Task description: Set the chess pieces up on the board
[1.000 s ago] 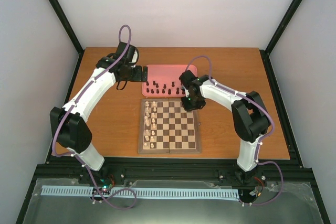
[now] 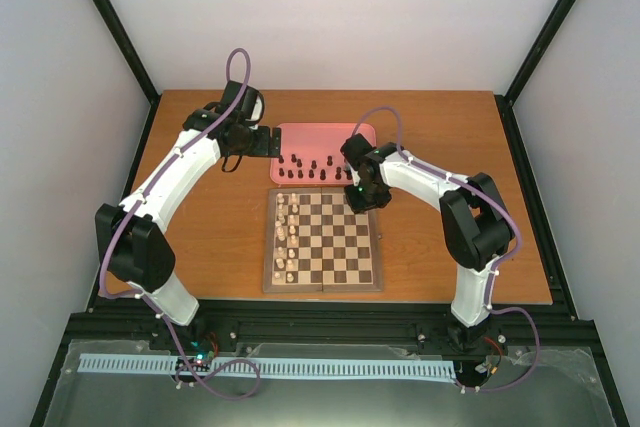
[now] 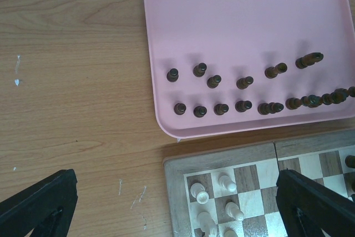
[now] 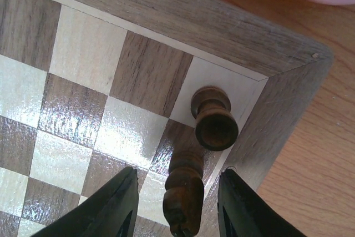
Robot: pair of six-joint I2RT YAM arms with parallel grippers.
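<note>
In the right wrist view a dark rook-like piece (image 4: 215, 120) stands on the light corner square of the chessboard (image 4: 138, 126). On the dark square beside it a dark knight-like piece (image 4: 184, 198) stands upright. My right gripper is open around that second piece, a finger to each side with gaps between. My left gripper stands open and empty above the table's left side, by the pink tray (image 3: 233, 20). Dark pieces (image 3: 244, 82) stand in rows in that tray. White pieces (image 3: 199, 192) fill the board's left columns.
Bare wood table (image 2: 440, 247) lies right of the board, with more free room left of it. The board's raised wooden border (image 4: 266, 126) runs close to the right gripper. The tray's back half is clear.
That piece stays on its square. The left arm has barely shifted.
</note>
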